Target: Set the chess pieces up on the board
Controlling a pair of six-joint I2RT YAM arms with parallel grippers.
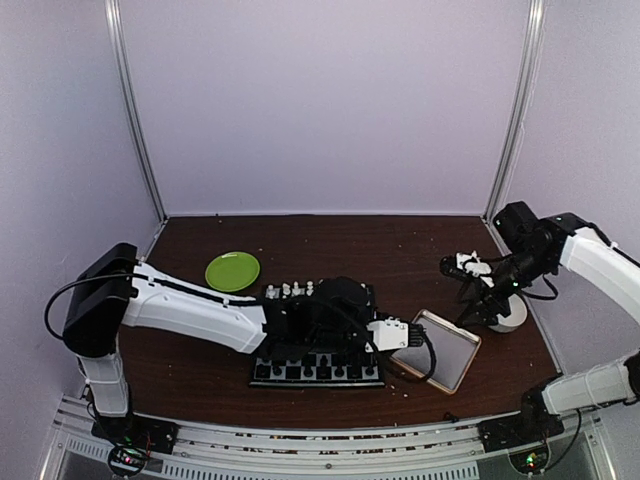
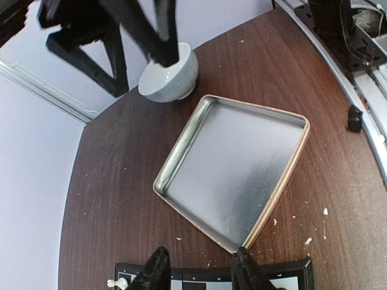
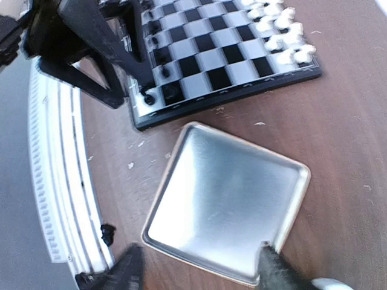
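Note:
The chessboard [image 3: 205,45] carries white pieces [image 3: 284,27] along one side and black pieces [image 3: 158,54] along the opposite side; in the top view the left arm hides much of it. My left gripper stands open above the board's right edge, nothing between its fingers. Over by the white bowl, my right gripper is open and empty, its fingers well apart. Both wrist views show the tray [image 3: 224,199] empty. A small black object [image 2: 355,119], perhaps a piece, lies near the table's front rail.
The white bowl [image 2: 172,75] stands beyond the tray at the right, partly covered by the right arm in the top view. A green plate [image 1: 232,271] lies at the back left. Bare wood [image 1: 340,240] spans the back of the table.

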